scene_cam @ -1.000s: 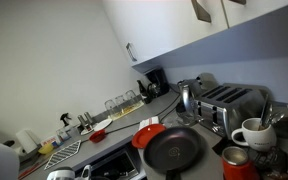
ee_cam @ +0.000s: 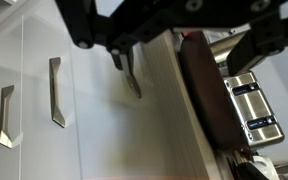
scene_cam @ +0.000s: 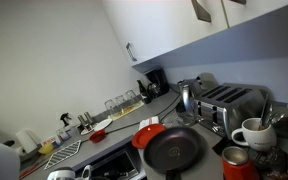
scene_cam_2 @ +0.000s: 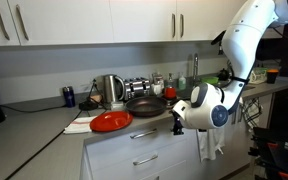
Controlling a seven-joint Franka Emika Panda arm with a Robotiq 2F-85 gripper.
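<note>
In the wrist view my gripper is open, its dark blurred fingers set wide apart with nothing held between them. Drawer fronts with metal handles (ee_cam: 56, 90) fill the left of that view, and one handle shows just below the left finger. From the side, the white arm (scene_cam_2: 216, 108) stands by the right part of the counter, with the gripper (scene_cam_2: 177, 127) low in front of the drawers. A black frying pan (scene_cam: 172, 149) rests near the counter's front edge. Whether any finger touches a handle cannot be told.
Beside the pan lies a red plate (scene_cam_2: 111, 121). A silver toaster (scene_cam: 231, 107), white mug (scene_cam: 254, 134) and red canister (scene_cam: 237, 163) crowd the counter near the wall. Cabinets (scene_cam_2: 84, 22) hang above. The counter's left stretch (scene_cam_2: 44, 131) is mostly clear.
</note>
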